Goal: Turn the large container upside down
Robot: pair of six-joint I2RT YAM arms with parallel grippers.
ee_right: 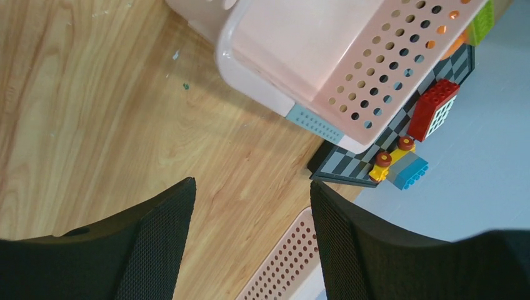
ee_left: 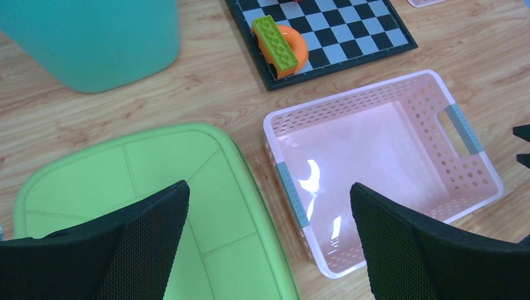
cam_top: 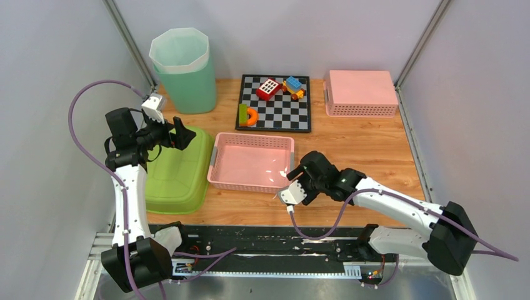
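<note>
An open pink basket (cam_top: 253,185) stands upright in the middle of the table, its hollow facing up, with grey-blue patches at both ends. To its left lies a large green container (cam_top: 178,175) with its broad, closed face up. Over the green container my left gripper hangs open and empty. My right gripper is parted, nothing between its fingers, near the pink basket's right end in the top view. In the right wrist view the basket's grey-blue patch (ee_right: 315,125) shows beyond the fingers, apart from them.
A second pink basket (cam_top: 362,87) sits bottom-up at the back right. A chequered board (cam_top: 284,122) with toy bricks lies at the back middle, and a tall teal bin (cam_top: 190,94) stands at the back left. Bare wood (cam_top: 350,150) lies to the right.
</note>
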